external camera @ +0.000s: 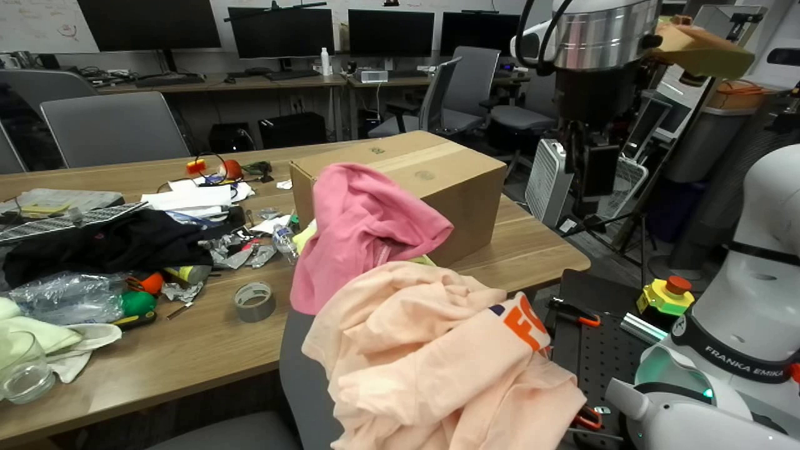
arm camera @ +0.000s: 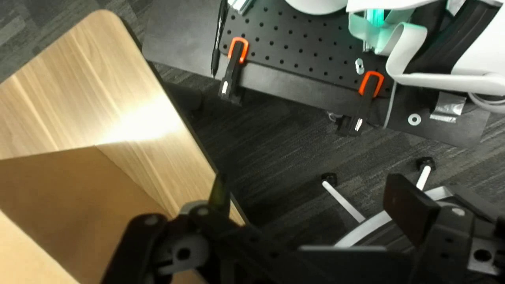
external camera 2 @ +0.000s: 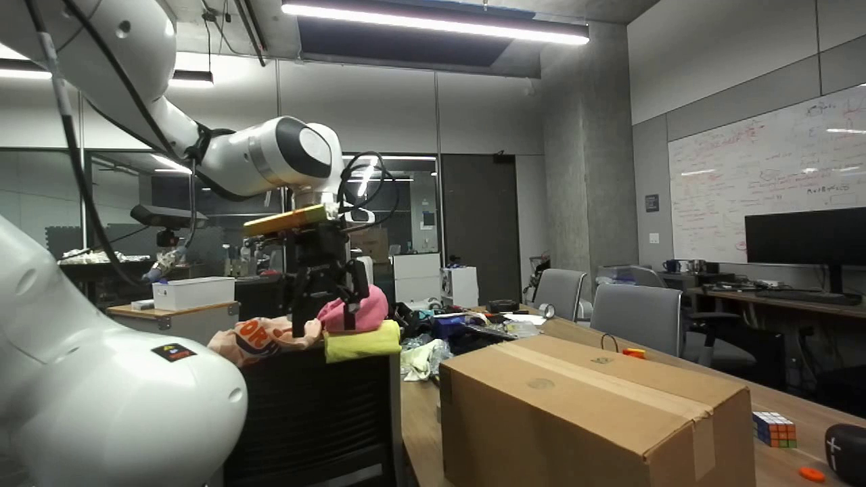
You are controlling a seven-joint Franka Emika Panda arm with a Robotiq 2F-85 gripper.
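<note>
My gripper (external camera: 589,199) hangs open and empty, high beyond the right end of the table in the first exterior view. In the wrist view, the fingers (arm camera: 408,208) stand wide apart above dark carpet. A pink cloth (external camera: 364,232) and a peach cloth (external camera: 442,360) with orange lettering lie draped over a chair back. Beneath the pink one, a yellow-green cloth (external camera 2: 362,341) shows in the second exterior view. There the gripper overlaps the clothes in the picture, but nothing shows held. A closed cardboard box (external camera: 461,195) stands on the table near the chair.
The wooden table (external camera: 202,334) carries clutter on its left, with a tape roll (external camera: 255,301) nearer the chair. Beside the robot base, a black perforated plate (arm camera: 288,42) has orange-handled clamps (arm camera: 238,49) at its edge. The table corner (arm camera: 101,28) is bare.
</note>
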